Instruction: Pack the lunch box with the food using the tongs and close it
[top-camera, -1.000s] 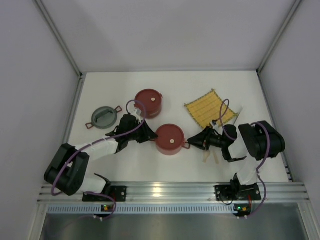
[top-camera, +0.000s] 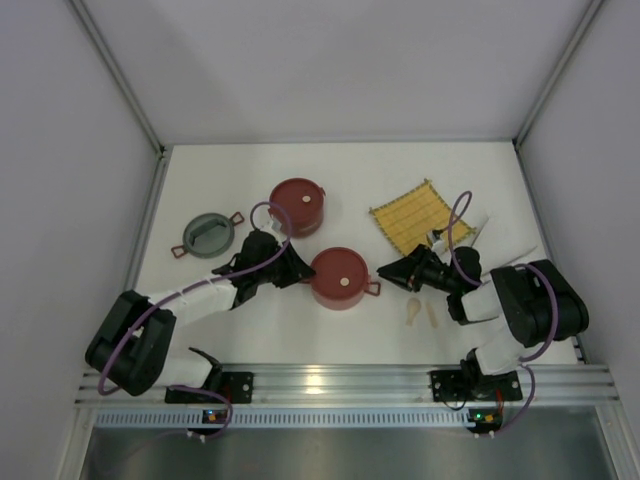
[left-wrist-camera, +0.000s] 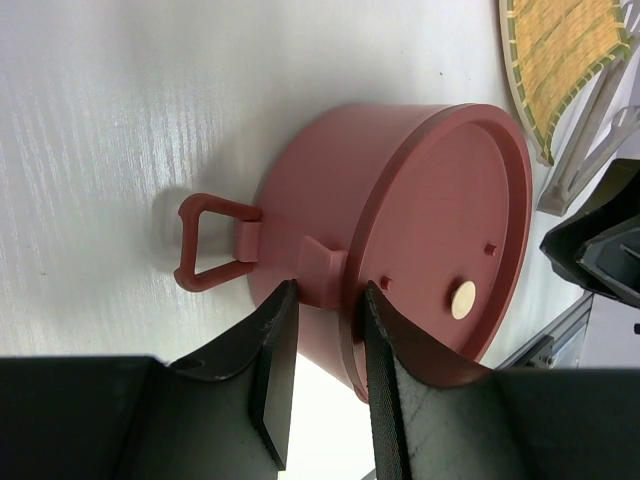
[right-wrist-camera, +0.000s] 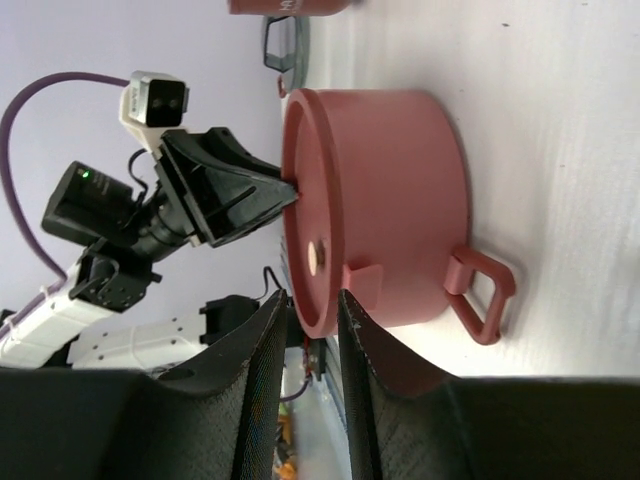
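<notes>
A round dark-red lunch box (top-camera: 340, 278) with its lid on stands at the table's middle front, in two-handled form. At its left side my left gripper (top-camera: 308, 274) is shut on the rim; in the left wrist view the lid's edge and a small red tab (left-wrist-camera: 321, 272) sit between the fingertips. My right gripper (top-camera: 383, 272) hovers just right of the box, near its right handle (top-camera: 373, 288). In the right wrist view the right fingers (right-wrist-camera: 262, 350) are partly open with nothing gripped, and the box wall (right-wrist-camera: 400, 200) lies beyond them.
Behind the box stands a second red lunch box (top-camera: 297, 203). A grey-green tray with red handles (top-camera: 209, 248) lies at the left. On the right are a yellow woven mat (top-camera: 412, 218) and a spoon-like utensil (top-camera: 413, 312). The back centre is clear.
The left arm and the box look still.
</notes>
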